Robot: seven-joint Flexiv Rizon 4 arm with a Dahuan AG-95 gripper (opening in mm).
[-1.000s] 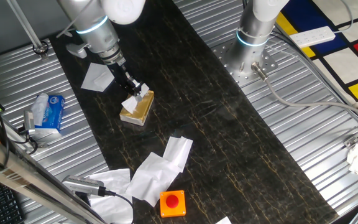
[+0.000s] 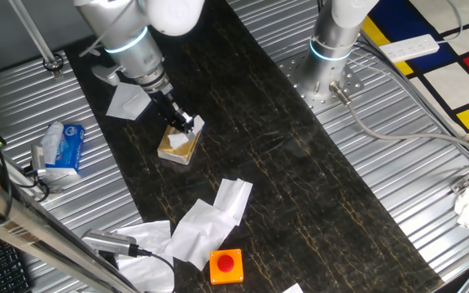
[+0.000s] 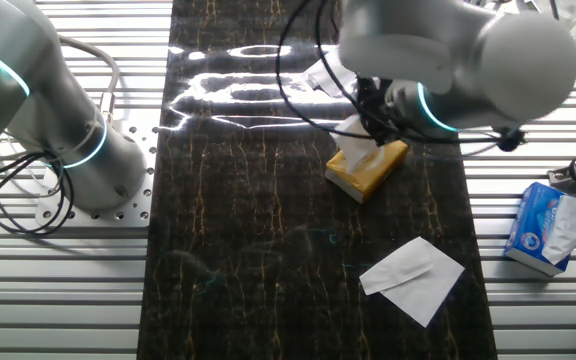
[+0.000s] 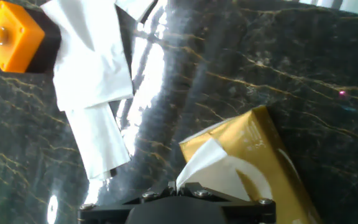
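A gold tissue pack (image 2: 176, 150) lies on the dark marbled table, with white tissue (image 2: 177, 140) showing at its top. My gripper is over one side of the pack, its fingers together at the lower edge of the wrist view. Between the tips is the pointed end of a white tissue (image 4: 202, 163), which runs back to the pack's opening, so the fingers are shut on it. In exterior view 2 the arm hides the fingertips, but the raised tissue (image 3: 356, 150) shows above the pack (image 3: 370, 172).
Loose white sheets (image 2: 202, 232) lie near an orange box with a red button (image 2: 226, 266). Another sheet (image 3: 414, 280) is beyond the pack. A blue tissue pack (image 2: 65, 149) rests off the table's side. My own arm's base (image 2: 326, 77) stands opposite. Mid-table is clear.
In exterior view 1 my gripper has shifted a little to the right across the pack, and the tissue at its tips has shifted with it. The pack looks unmoved.
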